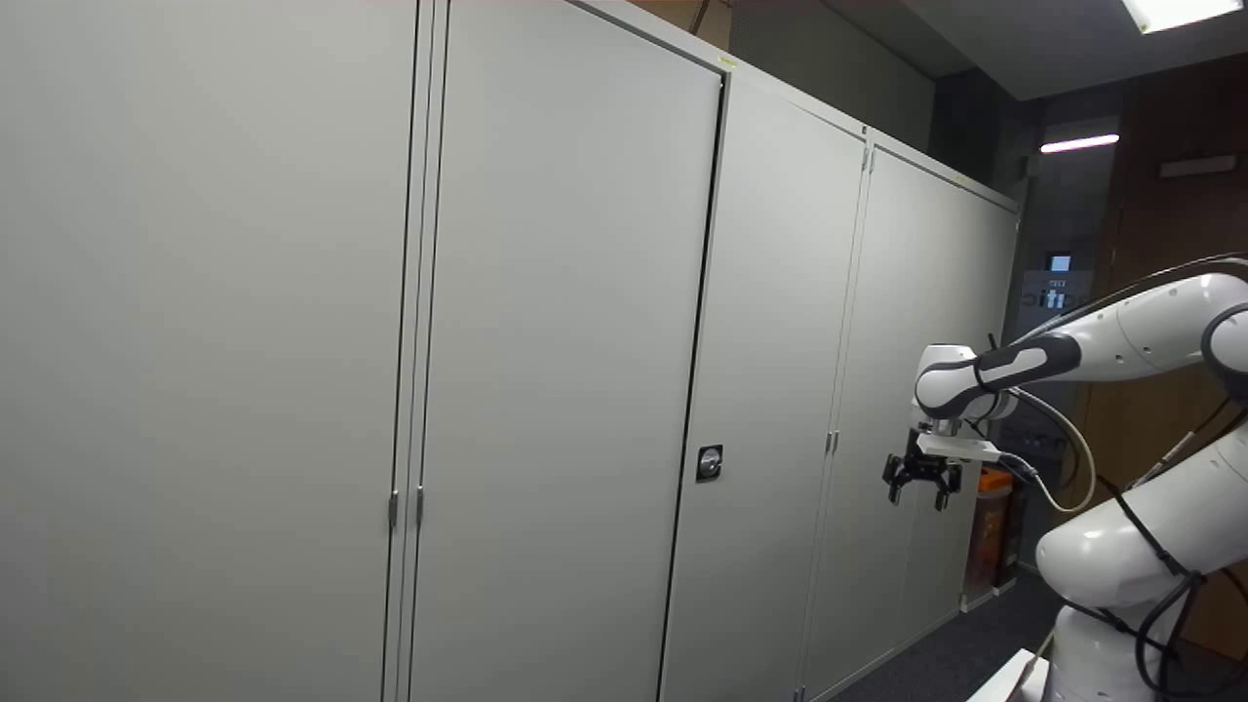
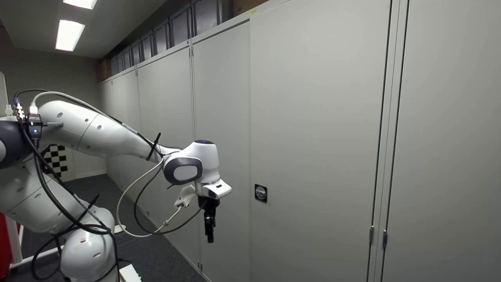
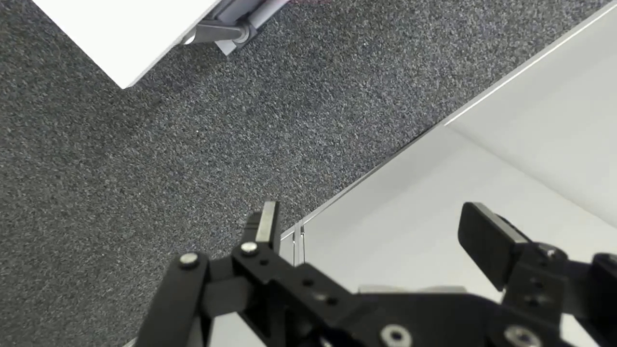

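Observation:
A row of tall grey cabinets lines the wall, and its doors look closed. On one cabinet door (image 1: 766, 292) is a small dark square lock handle (image 1: 710, 463), which also shows as a handle (image 2: 261, 193) in the second exterior view. My gripper (image 1: 919, 501) hangs fingers down from the white arm, apart from the cabinet fronts. Seen from the wrist, the black gripper stands open, its two fingers wide apart with nothing held between them. The second exterior view shows the gripper (image 2: 209, 239) side-on, left of the handle and lower than it.
Dark carpet (image 3: 231, 144) covers the floor, with the corner of a white base (image 3: 127, 29) above it. An orange bin (image 1: 990, 515) stands beyond the cabinets. Cables (image 2: 136, 206) loop loosely below the forearm. Open floor lies between the base and the cabinets.

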